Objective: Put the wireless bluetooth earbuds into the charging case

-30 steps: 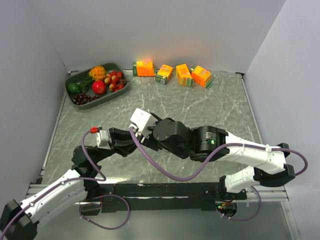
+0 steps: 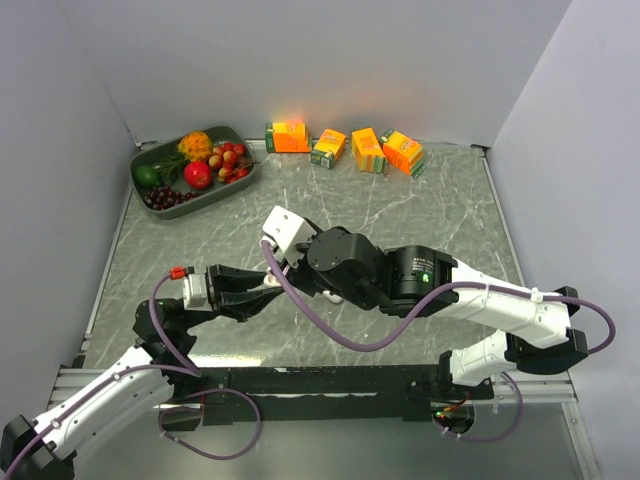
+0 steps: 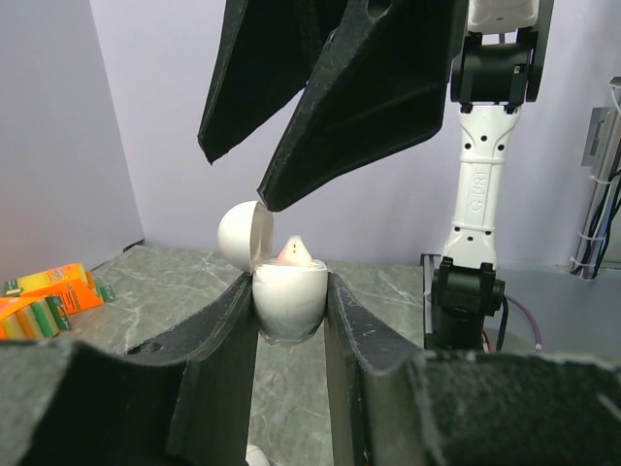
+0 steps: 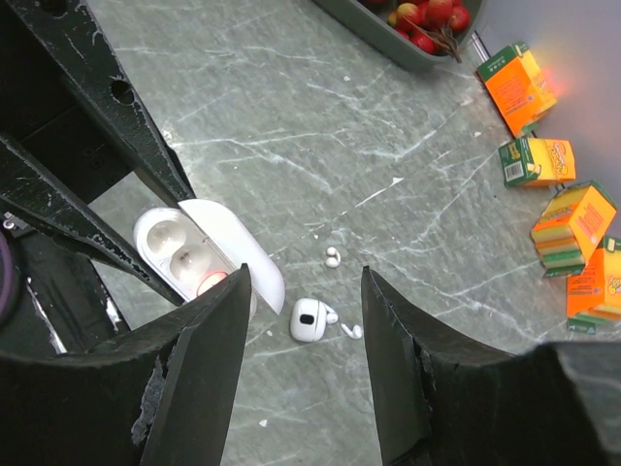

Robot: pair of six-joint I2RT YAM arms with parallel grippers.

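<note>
The white charging case (image 4: 167,254) has its lid (image 4: 233,248) standing open, and my left gripper is shut on its body. In the right wrist view two round hollows show inside, along with a small white piece (image 4: 212,282) with a reddish ring at the near end, partly covered by a right finger. From the left wrist view, a pale pink-tipped piece (image 3: 295,251) sticks up out of the case. My right gripper is open, its fingers apart with nothing between them. One of its fingertips (image 3: 277,194) is at the lid's upper edge; whether they touch, I cannot tell.
On the marble table lie small white pieces (image 4: 333,257) and a white block (image 4: 309,319) with a dark spot. A grey fruit tray (image 2: 135,178) stands at the back left. Orange boxes (image 2: 368,150) line the back wall. The table's right rear is clear.
My left gripper has shifted left and slightly down in the top view, carrying the case away from the right gripper. More of the white case now shows. The right arm has barely moved.
</note>
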